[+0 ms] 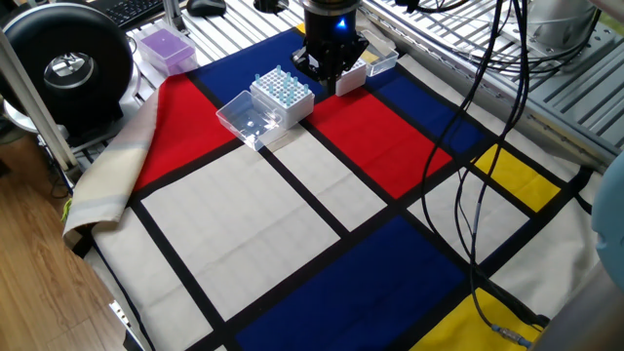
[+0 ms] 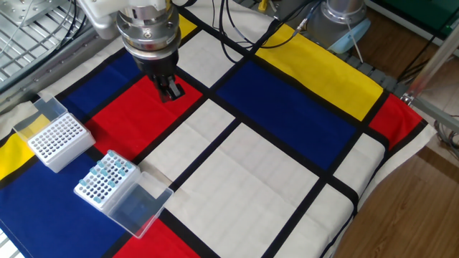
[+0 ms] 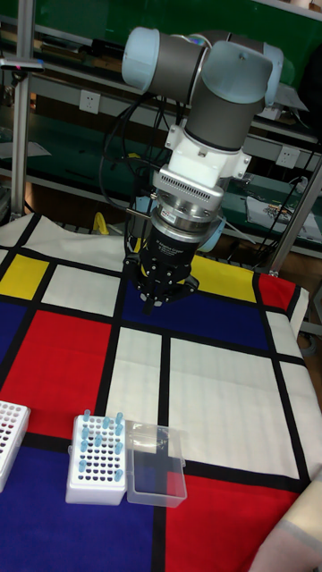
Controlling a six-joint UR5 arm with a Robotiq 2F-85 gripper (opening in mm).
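My gripper (image 1: 330, 86) hangs from the arm, in front of the second white rack in exterior view 1. Exterior view 2 shows the black gripper (image 2: 171, 93) against the red patch, and exterior view 3 has the gripper (image 3: 152, 303) above the cloth. The dark fingers are shut, with nothing between them. One white rack (image 2: 106, 179) holds several light-blue pieces standing in its holes. The other white rack (image 2: 62, 143) shows empty holes; in exterior view 1 the gripper partly covers it.
A clear open lid (image 2: 140, 206) joins the rack with blue pieces; another clear lid (image 2: 41, 118) lies behind the empty rack. A purple-filled box (image 1: 167, 49) stands at the far left. Black cables (image 1: 468, 175) hang at the right. The cloth's white middle (image 1: 239, 229) is clear.
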